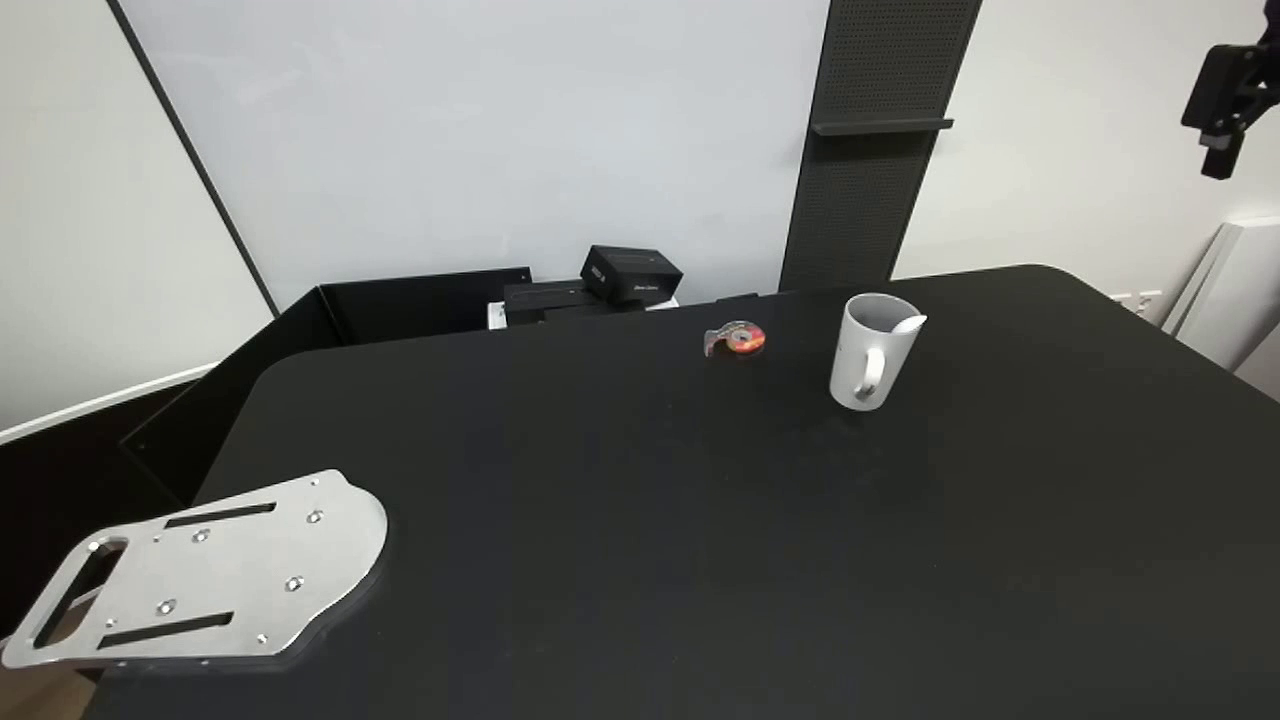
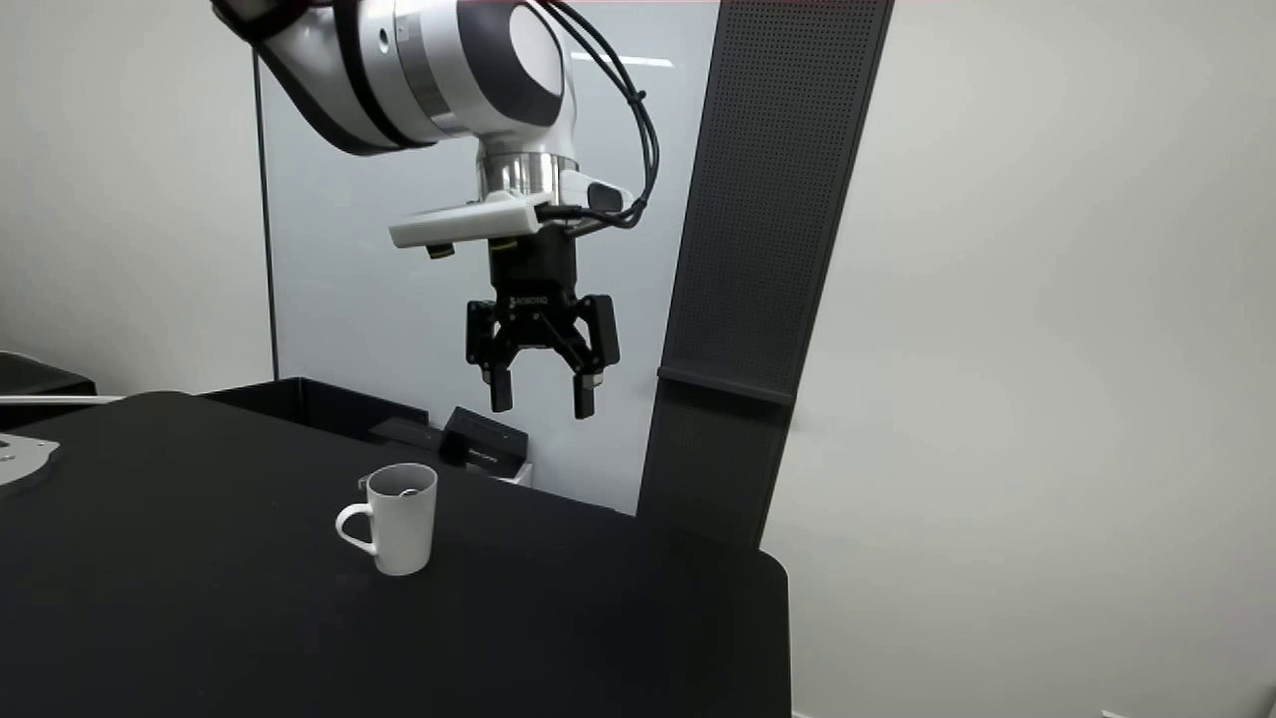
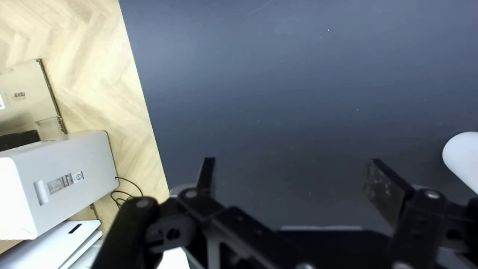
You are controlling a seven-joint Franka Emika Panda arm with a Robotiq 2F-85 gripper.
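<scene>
A white mug point(image 1: 860, 366) stands upright on the black table point(image 1: 600, 516), with a white spoon-like handle point(image 1: 909, 324) leaning out over its rim. In exterior view 2 the same mug point(image 2: 404, 533) shows its handle toward the left. High above the table, clear of the mug, hangs my gripper point(image 2: 543, 401); its fingers are spread wide with nothing between them. Looking down in the wrist view, the open gripper has only bare table beneath it, and part of a white rounded object point(image 3: 463, 154), probably the mug, shows at the right edge.
A small tape dispenser point(image 1: 740, 338) lies left of the mug. The silver metal plate point(image 1: 240, 564) sits at the table's left front corner. Black boxes point(image 1: 631, 275) stand behind the back edge. Free table spans the middle and front.
</scene>
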